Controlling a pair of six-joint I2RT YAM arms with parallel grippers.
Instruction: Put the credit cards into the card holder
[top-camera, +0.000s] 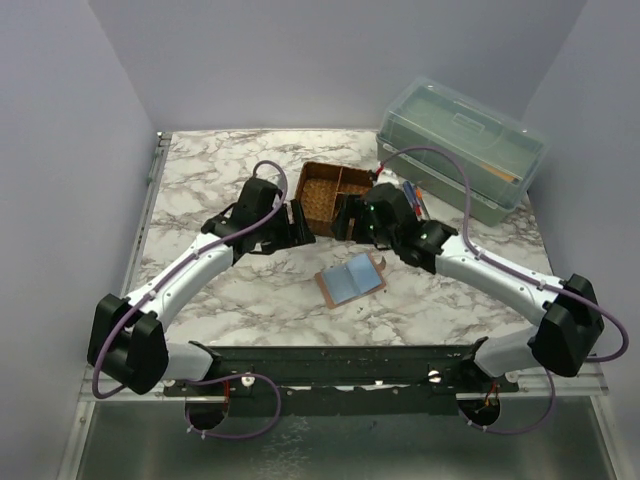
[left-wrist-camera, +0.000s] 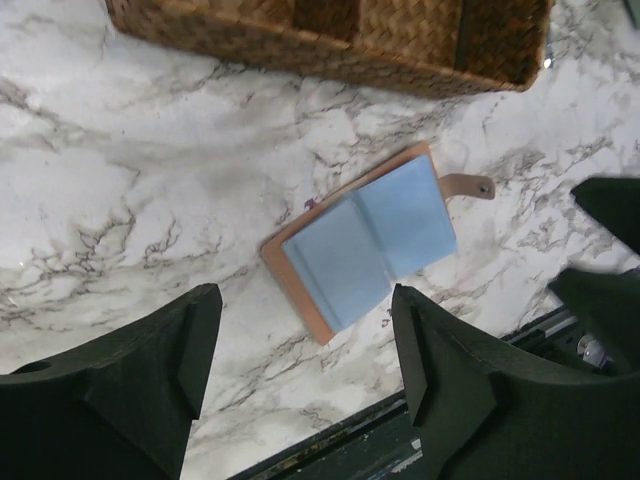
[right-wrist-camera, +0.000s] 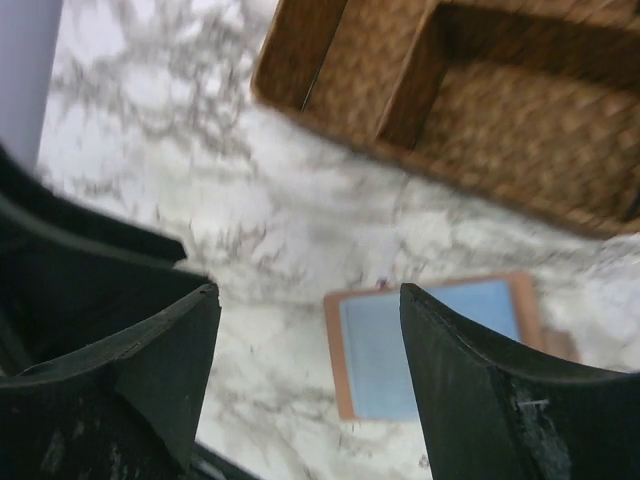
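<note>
The card holder (top-camera: 350, 280) lies open on the marble table, a tan wallet with pale blue inner panels (left-wrist-camera: 350, 250) and a small strap with a snap on its right side. My left gripper (top-camera: 293, 225) is raised to the upper left of it, fingers parted with nothing between them in its wrist view. My right gripper (top-camera: 347, 221) hangs above and just behind the holder, also open and empty. No cards are clearly visible in the holder.
A woven basket (top-camera: 316, 191) with compartments stands behind the holder, partly hidden by the right gripper. A lidded green plastic box (top-camera: 460, 150) sits at the back right, pens beside it. The table's left side is clear.
</note>
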